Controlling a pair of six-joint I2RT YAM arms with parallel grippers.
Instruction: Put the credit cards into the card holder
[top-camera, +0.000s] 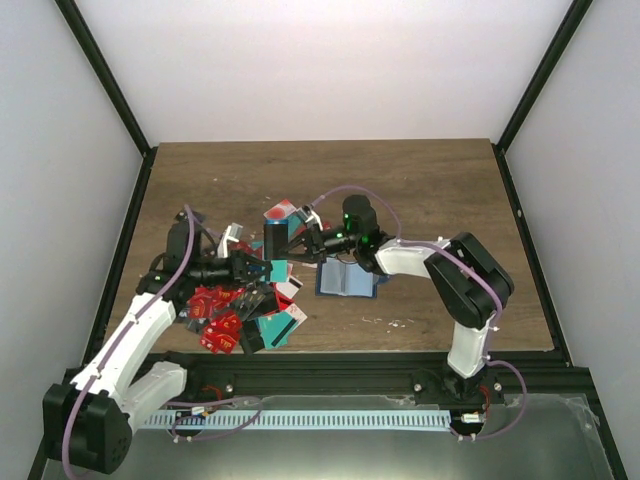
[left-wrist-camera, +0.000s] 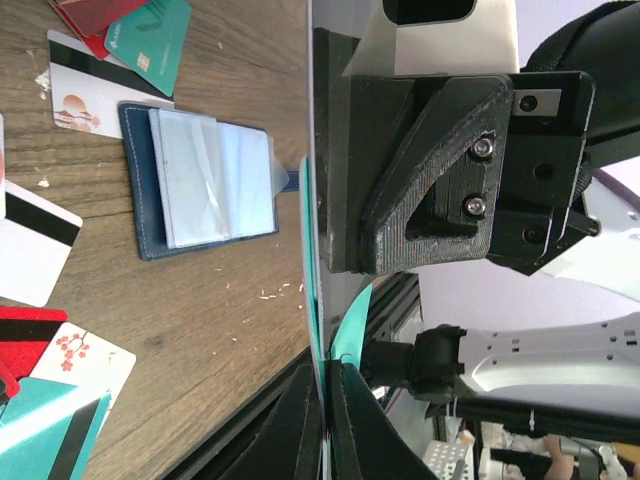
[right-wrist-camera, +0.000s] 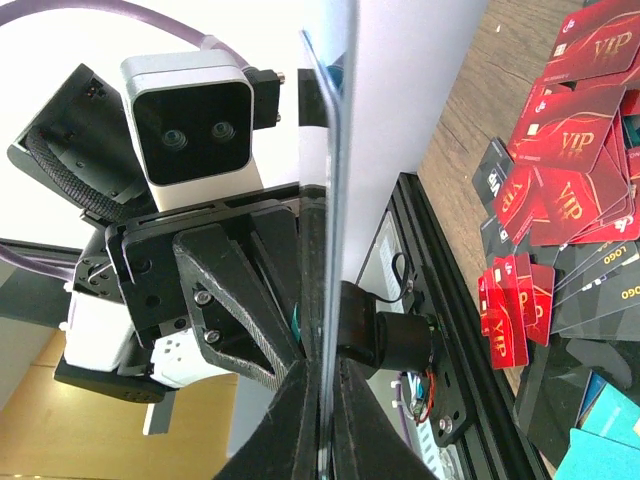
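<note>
The dark blue card holder lies spread on the table, its pale clear sleeves facing up. My right gripper is shut on a dark card with a blue end, raised above the pile. Close by on the left, my left gripper is shut on a thin card with a teal edge, seen edge-on in the left wrist view. Another edge-on card rises from the fingertips in the right wrist view. Whether the two held cards touch cannot be told.
Loose cards cover the table below: red VIP cards, black cards and teal ones. A white card with a black stripe lies near the holder. The back and right of the table are clear.
</note>
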